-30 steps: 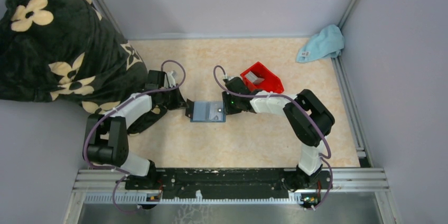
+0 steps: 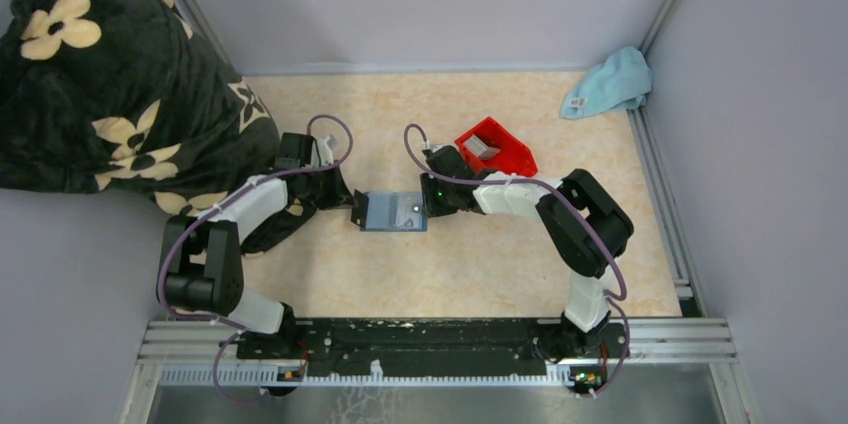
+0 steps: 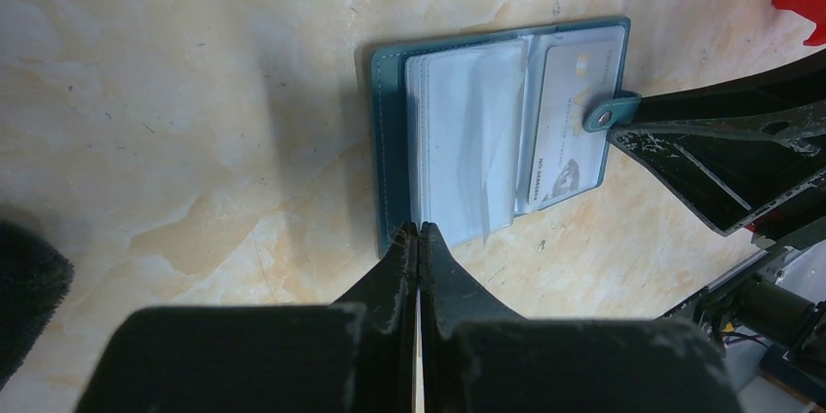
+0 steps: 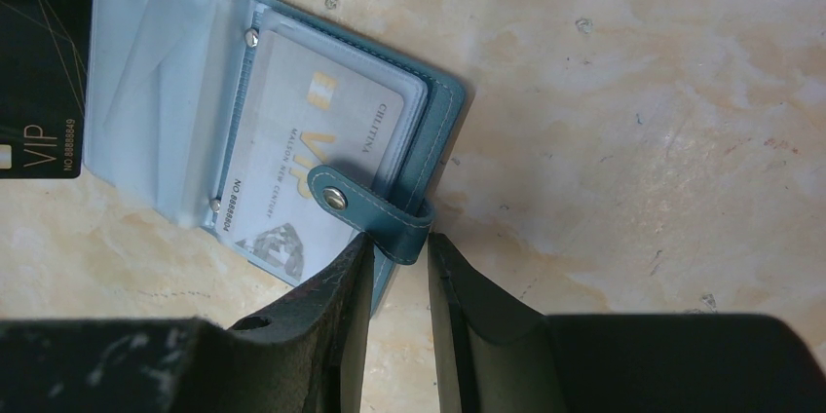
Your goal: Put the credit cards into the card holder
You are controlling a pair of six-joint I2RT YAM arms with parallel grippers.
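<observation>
The blue-grey card holder (image 2: 393,211) lies unfolded on the table, clear sleeves on one half and a white card (image 4: 292,150) in the other half's pocket. A strap with a snap (image 4: 360,201) crosses that card's edge. The strap's bend lies between the parted fingertips of my right gripper, which is open. A black VIP card (image 4: 39,72) stands upright at the sleeve side, partly out of the right wrist view. My left gripper is shut at that side; in the top view the black card (image 2: 358,208) extends from its fingertips. Its grip is seen edge-on.
A red tray (image 2: 520,156) with pale cards (image 2: 481,147) stands behind my right gripper. A light blue cloth (image 2: 610,84) lies in the back right corner, and a dark flowered blanket (image 2: 130,84) covers the left side. The table's front is clear.
</observation>
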